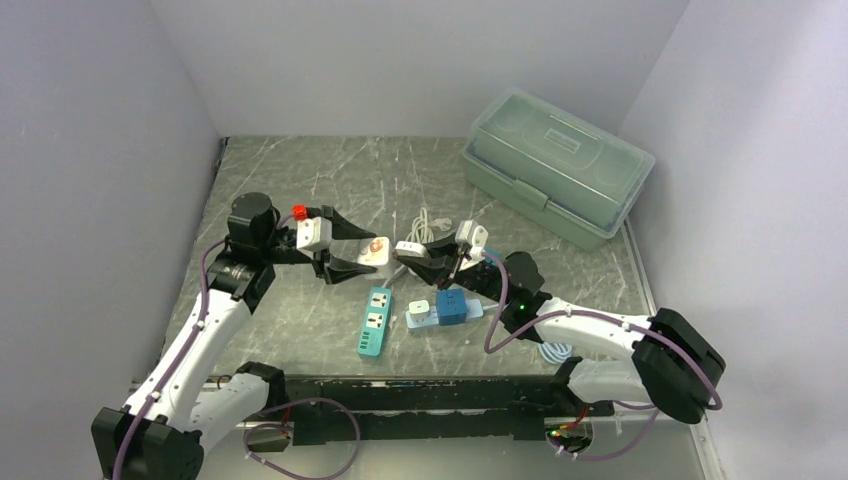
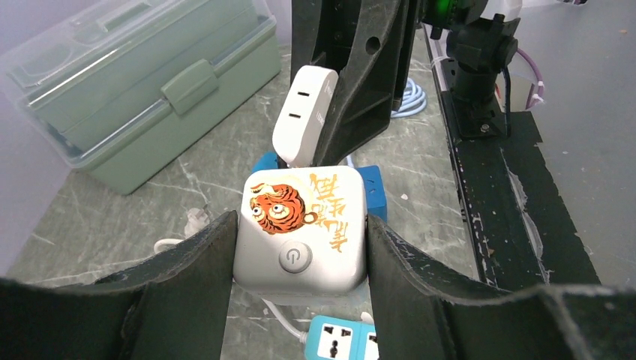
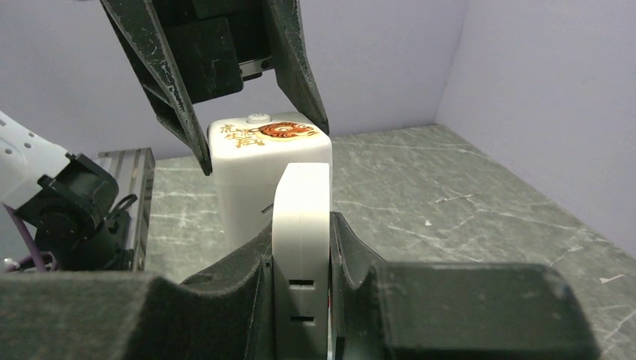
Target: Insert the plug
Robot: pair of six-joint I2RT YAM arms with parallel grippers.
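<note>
My left gripper (image 1: pixel 351 250) holds its fingers spread around a white cube socket (image 2: pixel 300 232) printed with an orange tiger, both fingertips at its sides. My right gripper (image 1: pixel 411 255) is shut on a white plug block (image 3: pixel 300 232), raised beside the cube and facing it. In the left wrist view the block (image 2: pixel 304 112) shows its slots just beyond the cube; in the right wrist view it partly hides the cube (image 3: pixel 240 169). Whether prongs enter the cube cannot be told. Below lie a teal power strip (image 1: pixel 374 330) and a blue adapter (image 1: pixel 451 308) on another strip.
A lidded green box (image 1: pixel 555 160) fills the back right. A coiled white cable (image 1: pixel 423 226) lies behind the grippers, and a pale blue coil (image 1: pixel 554 353) near the front right. The table's back left (image 1: pixel 300 165) is clear.
</note>
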